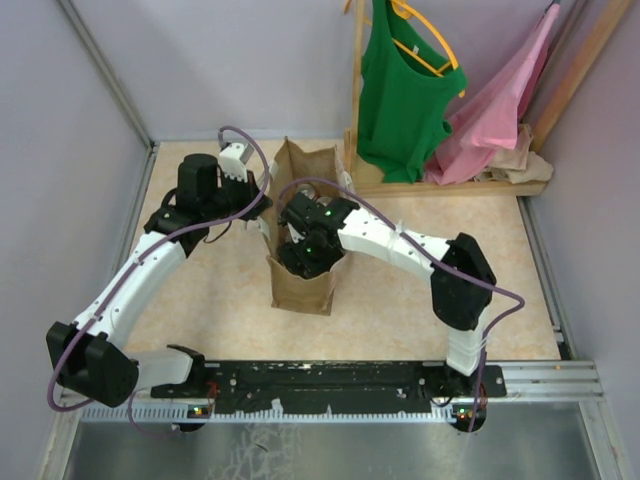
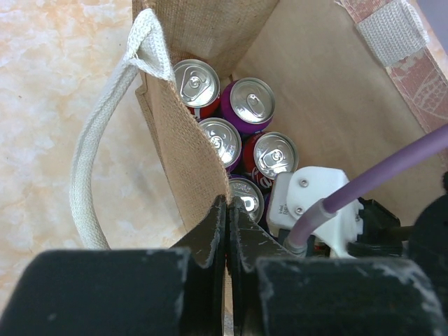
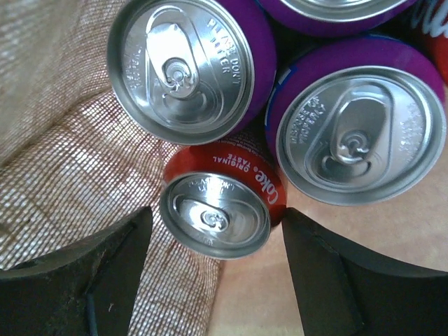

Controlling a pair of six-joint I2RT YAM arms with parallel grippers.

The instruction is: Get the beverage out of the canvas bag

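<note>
The tan canvas bag (image 1: 300,295) stands upright with its top open, several drink cans inside. At its left rim my left gripper is shut, the thin bag wall (image 2: 183,150) running in between its fingertips. My right gripper reaches down into the bag with its fingers apart on either side of a red can (image 3: 217,210). That can leans, its silver top towards the camera; the right finger (image 3: 301,231) seems to touch its side, while a narrow gap shows at the left finger (image 3: 133,231). In the top view the right arm hides most of the bag's inside.
Purple cans (image 3: 203,70) crowd right against the red can inside the bag. A white strap handle (image 2: 87,168) loops outside its wall. A wooden rack with a green top (image 1: 410,100) and pink cloth (image 1: 490,110) stands at the back right. The table's right side is clear.
</note>
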